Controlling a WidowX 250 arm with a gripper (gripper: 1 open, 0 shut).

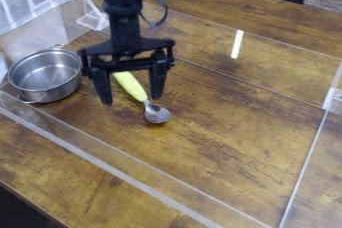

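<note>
My black gripper [128, 87] hangs open in the middle-left of the view, its two fingers spread apart and angled over a yellow-handled spoon [158, 114]. The spoon lies diagonally on the wooden table, bowl end toward the front, its handle partly behind the gripper. Whether the fingertips touch the table cannot be told. A steel bowl [44, 74] stands to the left of the gripper.
The wooden table [241, 162] is bare across the right and front. Clear panels edge the left and right sides, and a dark strip runs along the back right.
</note>
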